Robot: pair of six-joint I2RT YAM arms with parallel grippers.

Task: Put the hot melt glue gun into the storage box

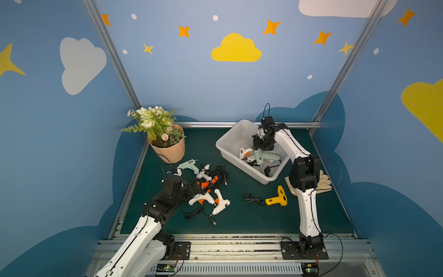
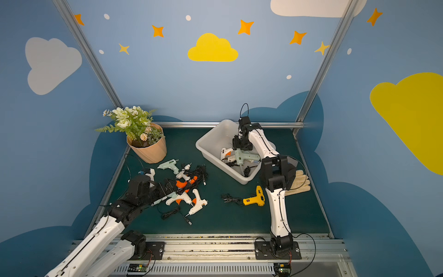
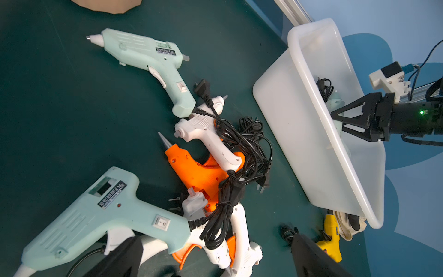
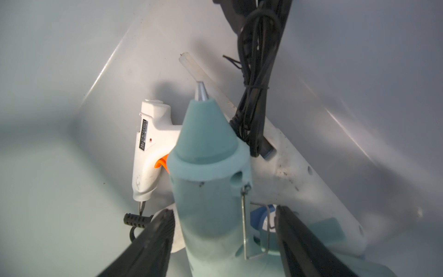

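Note:
Inside the white storage box (image 1: 230, 146), a mint-green hot melt glue gun (image 4: 207, 184) lies nozzle-first between the spread fingers of my right gripper. That gripper is open, low in the box, with a gap showing at the glue gun's right side. My left gripper stands open above the pile on the table. Below it are a large mint glue gun (image 3: 92, 221), an orange one (image 3: 196, 173) and white ones (image 3: 210, 138) tangled with black cords. Another mint glue gun (image 3: 147, 55) lies apart, farther off.
A small white glue gun (image 4: 152, 147) and a bundled black cord (image 4: 258, 69) are also in the box. A yellow glue gun (image 1: 277, 197) lies in front of the box, near the gloves (image 1: 324, 182). A flower pot (image 1: 168, 147) stands at the back left.

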